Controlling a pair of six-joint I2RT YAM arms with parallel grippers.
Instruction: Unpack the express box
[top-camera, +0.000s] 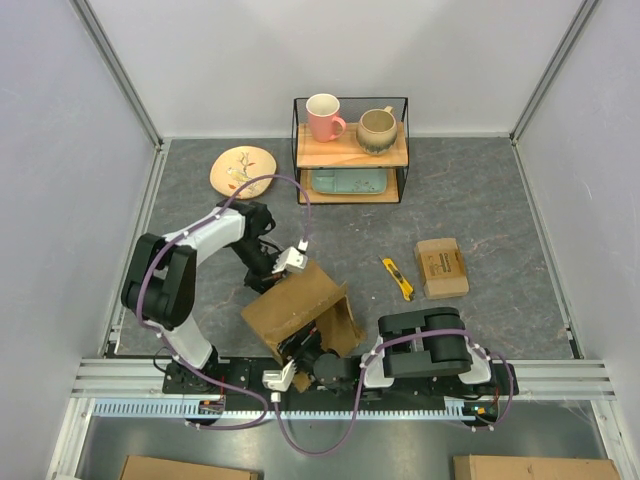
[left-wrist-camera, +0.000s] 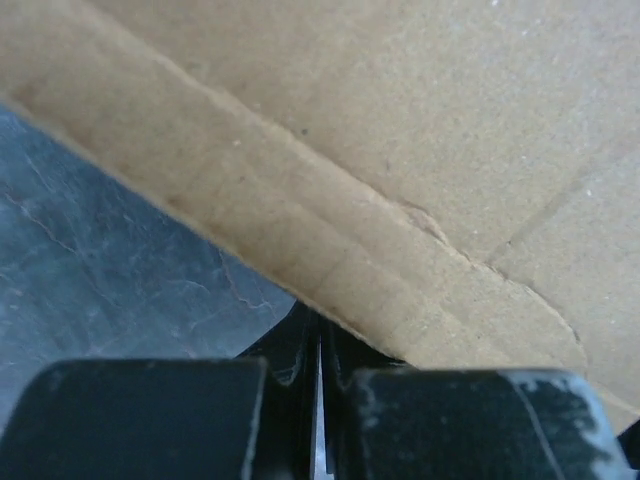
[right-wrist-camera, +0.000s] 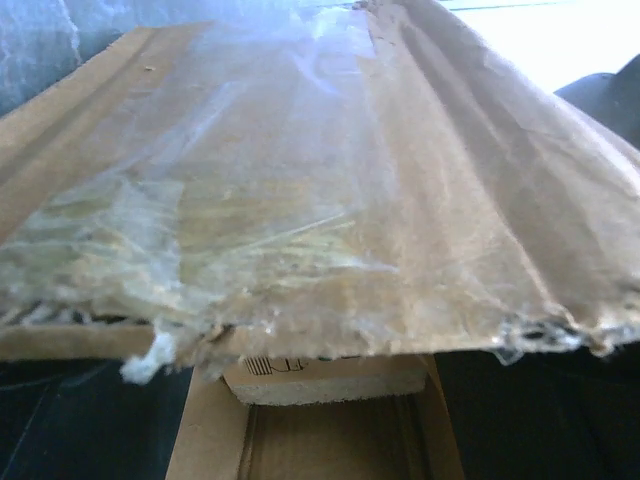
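Note:
The express box (top-camera: 290, 305) lies tipped on the grey table, a taped flap (right-wrist-camera: 300, 180) across the right wrist view. Under that flap, a smaller item with barcode print (right-wrist-camera: 320, 388) shows inside. My left gripper is shut at the box's back-left, against a cardboard edge, with nothing seen held between its fingers. My right gripper (top-camera: 300, 345) is at the box's front opening; in the right wrist view its dark fingers (right-wrist-camera: 85, 420) stand apart, open, below the flap.
A yellow cutter (top-camera: 398, 278) and a small carton (top-camera: 442, 268) lie to the right. A rack (top-camera: 349, 186) with mugs and a plate (top-camera: 232, 165) stand at the back.

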